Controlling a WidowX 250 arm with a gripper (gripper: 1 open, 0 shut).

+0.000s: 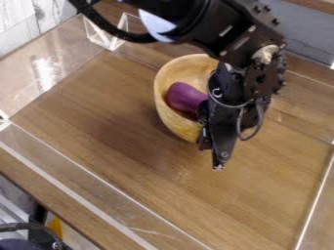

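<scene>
My black gripper (224, 132) reaches down from the top of the view over the right side of a yellow bowl (173, 109). A purple oblong object (185, 96) lies inside the bowl, left of the gripper. The fingers hang at the bowl's front right, partly in front of it. What is between them is hidden, and whether they are shut on the bowl's rim is not clear.
The wooden table (131, 171) is bare to the left and front of the bowl. A clear plastic item stands at the upper left. The table's edges show at the left and right.
</scene>
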